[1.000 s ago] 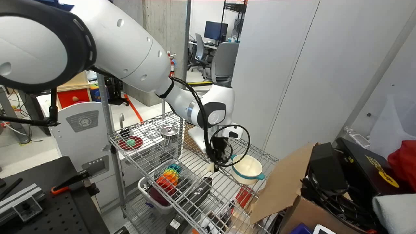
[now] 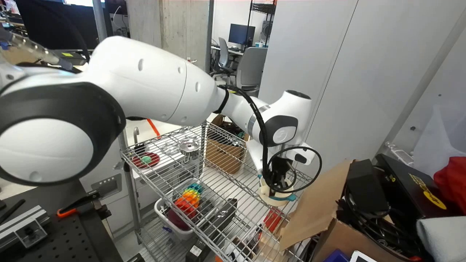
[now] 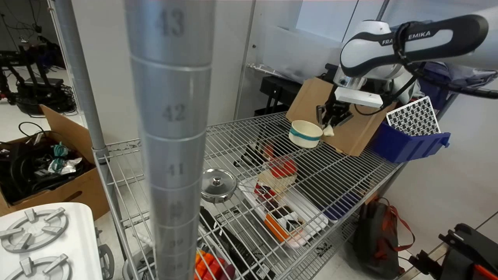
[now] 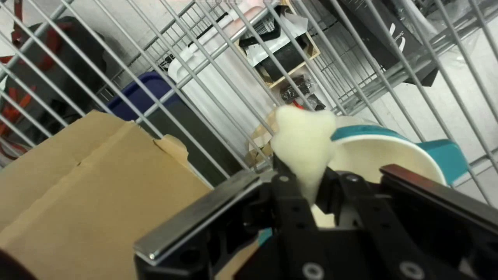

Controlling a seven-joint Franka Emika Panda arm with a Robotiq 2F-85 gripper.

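Note:
My gripper is shut on a small cream-coloured, soft-looking piece (image 4: 305,140) with a lumpy end. Seen from exterior view 2, that piece (image 3: 328,131) hangs below the gripper (image 3: 329,122), close to the right side of a cream bowl (image 3: 304,133) with a teal band. The bowl (image 4: 373,156) rests on the wire shelf, and in the wrist view the piece overlaps its near left side. From exterior view 1 the arm and a cable cover part of the bowl (image 2: 265,197), and the held piece cannot be made out there.
An open cardboard flap (image 3: 343,123) rises close behind the gripper. A pot with a metal lid (image 2: 189,147) and a red plate (image 2: 146,160) occupy the shelf's far left end. Bare wire shelf (image 3: 242,144) lies between the lidded pot and the bowl.
In exterior view 1 my arm has swung right, from left of the bowl to over or beside it. The bowl looks unmoved and is now partly covered.

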